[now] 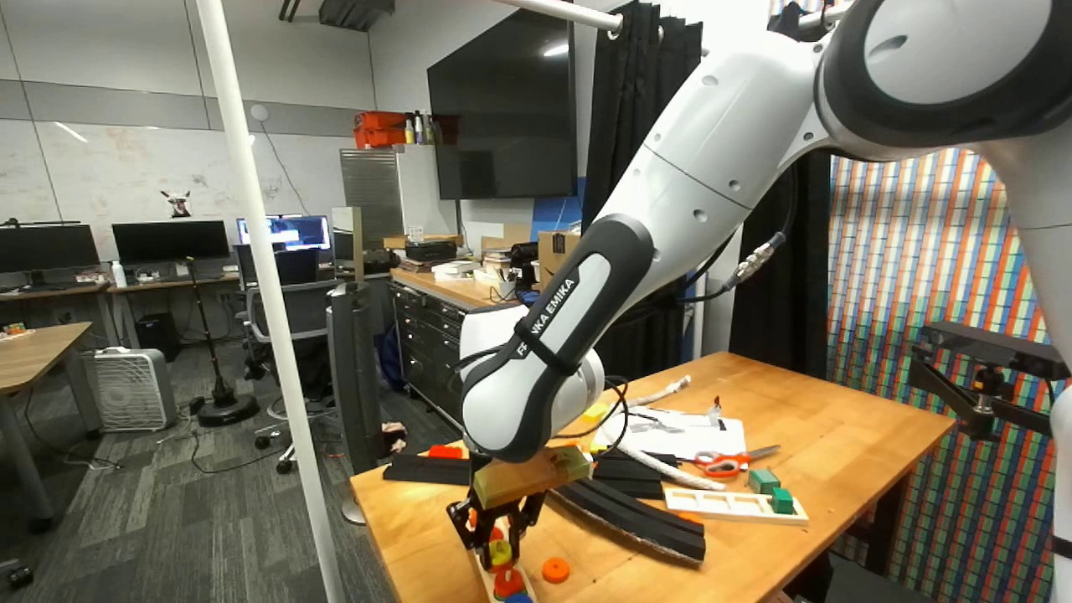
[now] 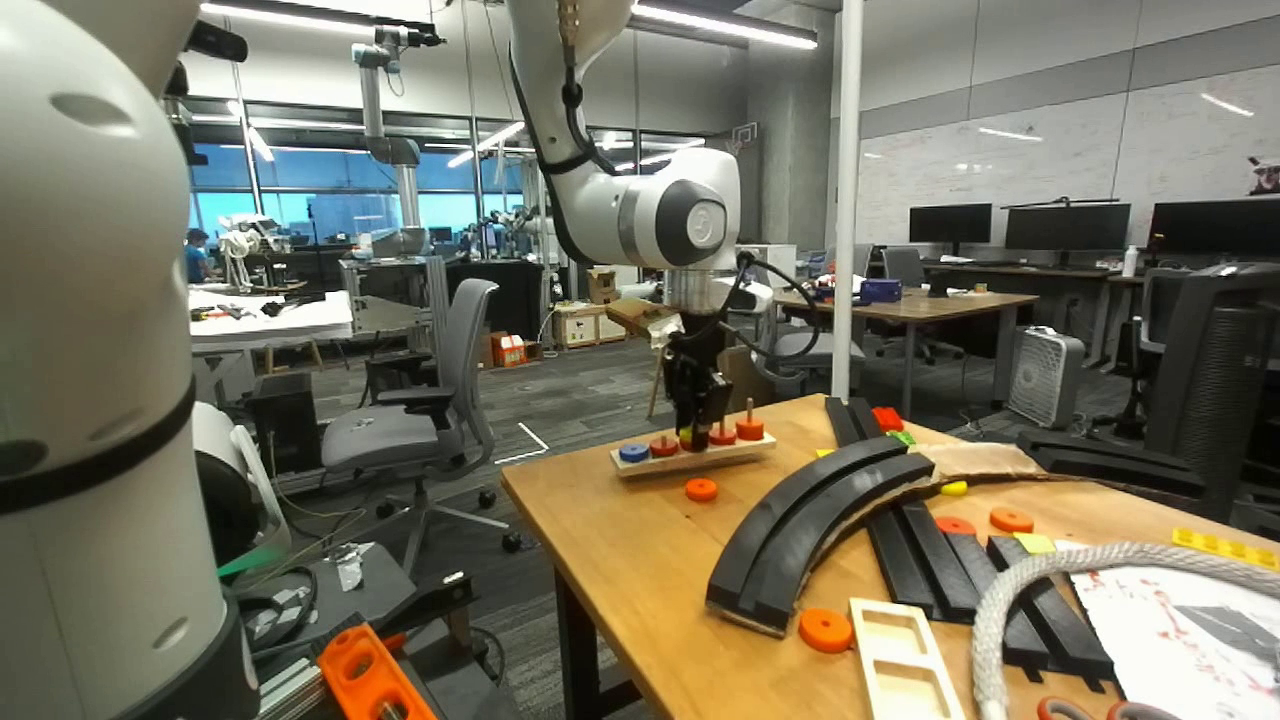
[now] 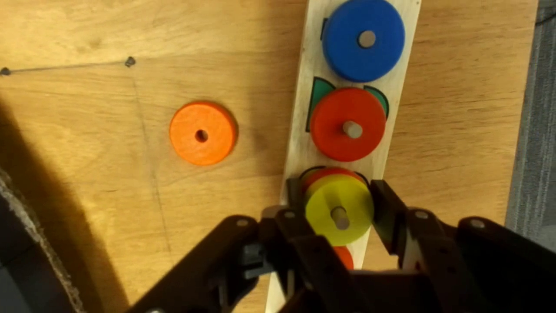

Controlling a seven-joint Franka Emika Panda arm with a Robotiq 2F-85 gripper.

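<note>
A pale wooden board point(image 3: 305, 125) with pegs lies on the table in the wrist view. One blue disc point(image 3: 339, 47) and one red disc point(image 3: 328, 128) sit on pegs there. Lower down, my gripper is shut on a yellow disc point(image 3: 320, 208), one finger at each side. A peg end shows through the yellow disc's hole, and a red edge point(image 3: 341, 172) shows beneath it. Another red disc point(image 3: 344, 255) is partly hidden behind it. A loose orange disc point(image 3: 185, 135) lies flat beside the board; exterior view 2 also shows a red disc point(image 2: 750, 430) at the board's far end.
Black curved track pieces point(image 1: 633, 521) lie close to the board. Farther along the table are scissors point(image 1: 724, 463), a white rope point(image 1: 673, 471), a wooden frame point(image 1: 703, 502) and green blocks point(image 1: 764, 481). The table's edge runs just beyond the board.
</note>
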